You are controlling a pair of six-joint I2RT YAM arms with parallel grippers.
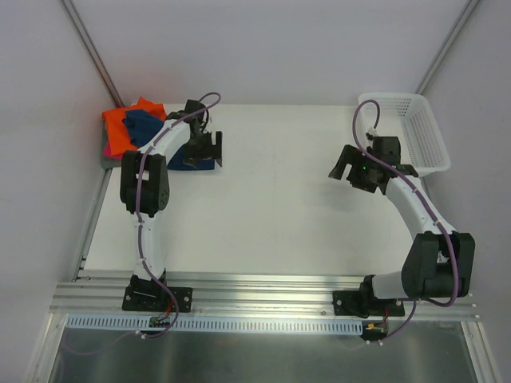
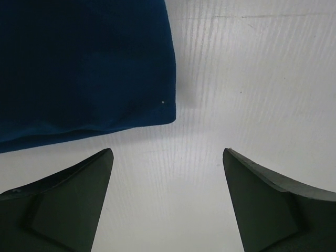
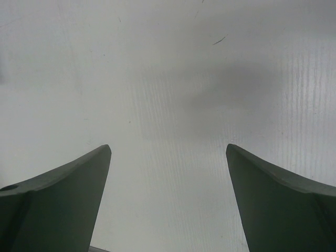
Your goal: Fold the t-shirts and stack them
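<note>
A navy t-shirt [image 1: 194, 164] lies at the table's back left, partly covered by my left arm. Its near corner fills the upper left of the left wrist view as dark blue cloth [image 2: 89, 68] with a small pale speck. Over that corner is my left gripper [image 1: 217, 152], its fingers apart and only bare table between the fingers. An orange shirt [image 1: 116, 132] sits in a pile beside it, farther left. My right gripper [image 1: 342, 165] hangs open and empty above bare table on the right, and the right wrist view shows no cloth.
An empty white basket [image 1: 429, 140] stands at the back right, close behind the right arm. A pink edge shows under the orange shirt at the left table edge. The middle and front of the white table [image 1: 255, 199] are clear.
</note>
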